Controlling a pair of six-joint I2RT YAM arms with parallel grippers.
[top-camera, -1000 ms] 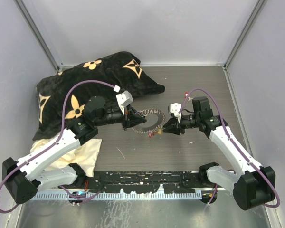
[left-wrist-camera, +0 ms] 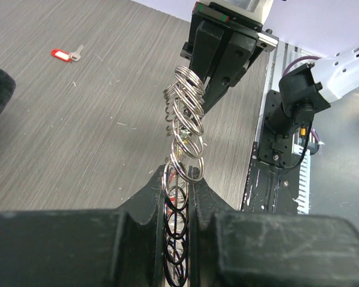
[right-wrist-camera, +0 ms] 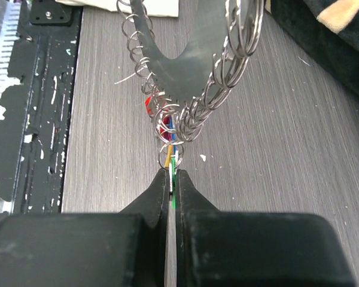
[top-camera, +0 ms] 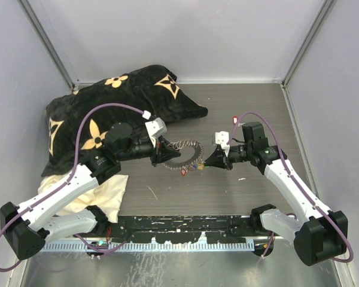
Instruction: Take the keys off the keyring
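The large metal ring (top-camera: pixel 192 161) with many small wire rings hangs between my two grippers. My left gripper (top-camera: pixel 164 152) is shut on the small rings, which bunch up between its fingers in the left wrist view (left-wrist-camera: pixel 186 119). My right gripper is shut on a thin green piece at the ring's lower end, where small coloured pieces (right-wrist-camera: pixel 165 125) in red, yellow and blue hang; whether they are keys or tags is partly hidden by the rings.
A key with a red tag lies on the wooden table toward the back right. A black patterned cushion (top-camera: pixel 78 113) and a cream cloth (top-camera: pixel 107 200) cover the left side.
The hanging ring and its coloured pieces have shifted slightly between the grippers, and both grippers have moved very little.
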